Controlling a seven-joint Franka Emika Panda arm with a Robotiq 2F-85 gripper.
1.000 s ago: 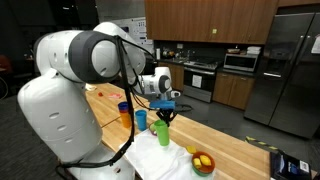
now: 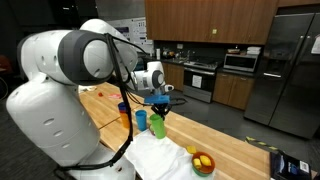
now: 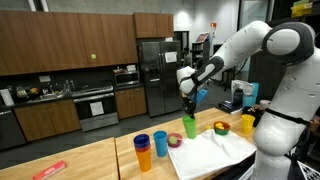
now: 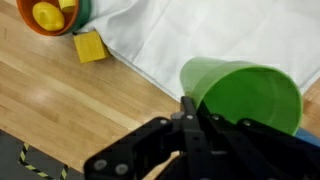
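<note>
In the wrist view, my gripper is shut on the wall of a green cup (image 4: pixel 270 100) at its rim; its open mouth faces the camera. The same green cup (image 2: pixel 158 127) appears upright over the white cloth (image 2: pixel 160 157) in exterior view 1, with the black gripper visible above. Exterior view 2 has the green cup (image 3: pixel 190 130) below the black gripper (image 3: pixel 189 111), near the cloth's edge. Whether the cup's base touches anything cannot be told.
A bowl (image 2: pixel 203 165) with yellow pieces stands near a yellow block (image 4: pixel 90 46). Blue cups (image 3: pixel 160 143) and an orange cup (image 3: pixel 145 160) stand nearby. A person (image 3: pixel 186 88) is behind the table. Bare wood (image 2: pixel 238 155) lies on the right.
Compared with one second ago, the green cup has risen a little and shifted slightly left in exterior view 1, with the arm. The bowl has stayed put.
</note>
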